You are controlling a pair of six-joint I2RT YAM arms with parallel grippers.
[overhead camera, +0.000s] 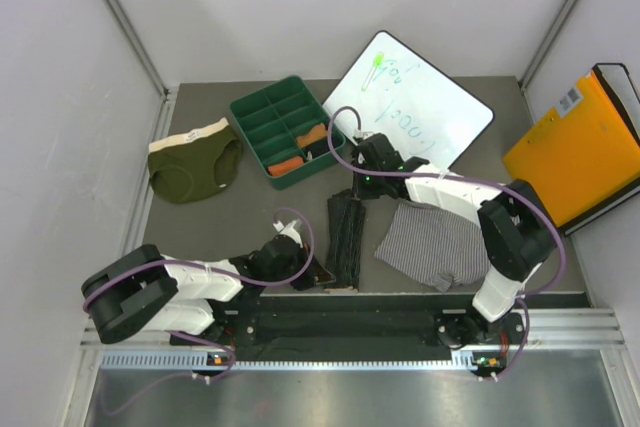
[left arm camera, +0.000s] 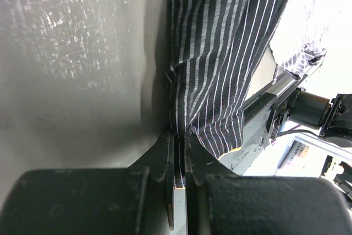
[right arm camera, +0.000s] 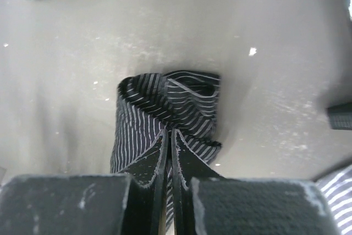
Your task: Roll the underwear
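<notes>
The dark striped underwear [overhead camera: 345, 245] lies as a narrow folded strip running front to back at the middle of the table. At its front end my left gripper [overhead camera: 327, 280] is shut on the cloth; in the left wrist view a pinched edge of the underwear [left arm camera: 203, 64] passes between the fingertips. My right gripper [overhead camera: 357, 191] stands at the far end, shut. In the right wrist view its closed tips meet on a ridge of the underwear [right arm camera: 140, 136], the cloth drawn in at them, and a loosely crumpled end spreads beyond.
Left of the strip my left arm lies over the front of the table. An olive pair of underwear [overhead camera: 193, 164] lies at the far left. Behind stand a green divided box [overhead camera: 270, 127] and a whiteboard [overhead camera: 420, 97]. A grey striped cloth [overhead camera: 435, 245] lies on the right, near an orange box [overhead camera: 575, 147].
</notes>
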